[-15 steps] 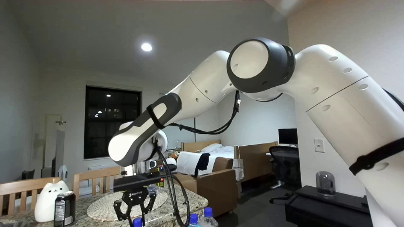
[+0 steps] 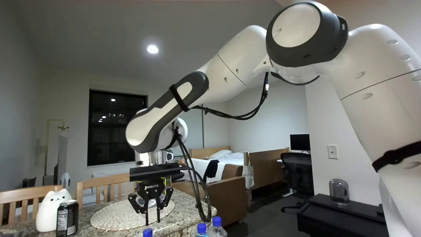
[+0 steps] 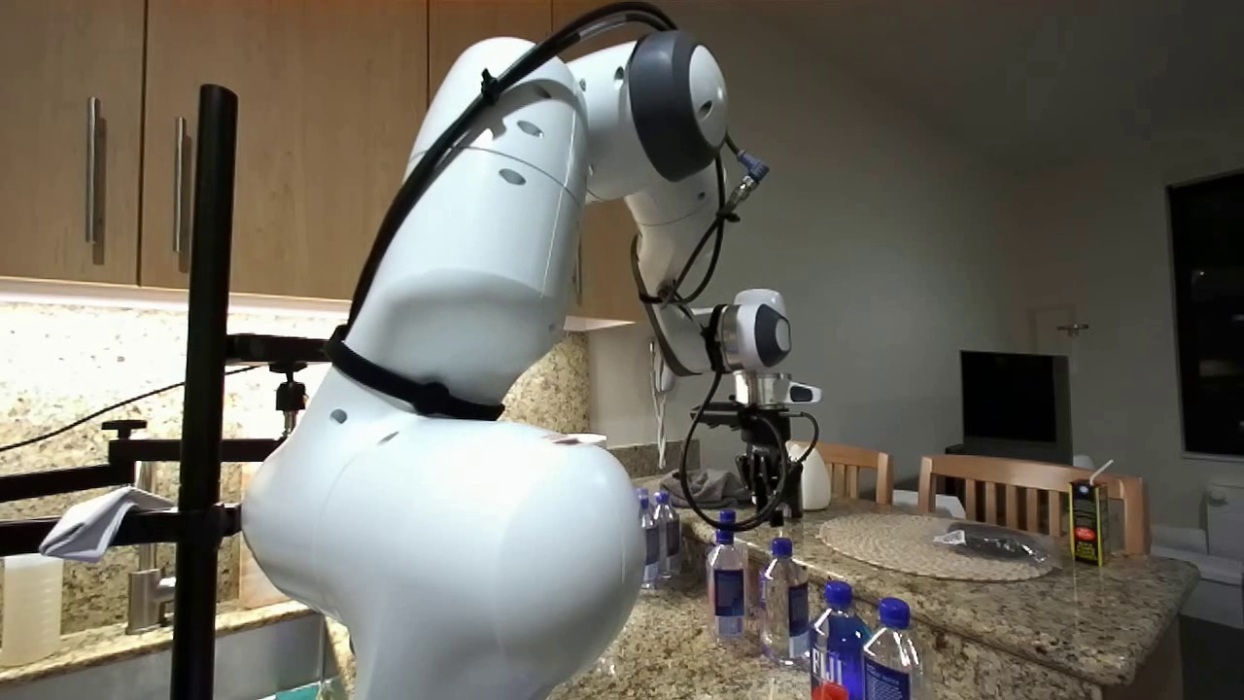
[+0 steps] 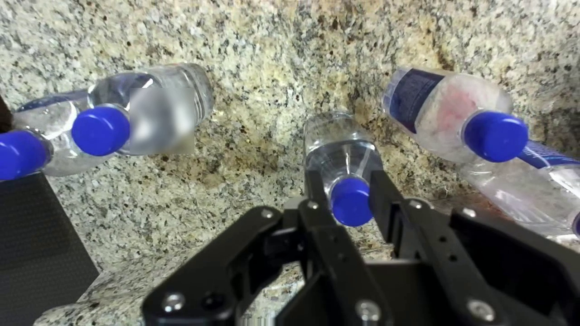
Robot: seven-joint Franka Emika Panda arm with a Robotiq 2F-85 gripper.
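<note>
In the wrist view, a clear bottle with a blue cap point(image 4: 351, 202) shows between the two fingers of my gripper. Those fingers are fairly close together, with a gap about as wide as the cap. Exterior view 1 shows the gripper point(image 2: 152, 219) pointing down, its fingertips apart. No cap shows between them there, and a blue bottle cap point(image 2: 147, 232) sits just below. Whether the fingers touch anything cannot be told. In exterior view 2 the gripper point(image 3: 776, 513) is dark and partly hidden by cables, just above and behind a standing bottle point(image 3: 784, 601).
Bottles crowd both sides: two capped bottles point(image 4: 102, 130) on the left and two more point(image 4: 495, 136) on the right in the wrist view. A raised granite counter point(image 3: 1120, 595) carries a round woven mat point(image 3: 869, 539) and a yellow-black carton point(image 3: 1087, 523). A dark can point(image 2: 67, 218) stands beside a white cat figure point(image 2: 51, 209).
My gripper has risen and shifted right in exterior view 1. Its fingers straddled the blue cap before; now the cap shows below them, slightly further right.
</note>
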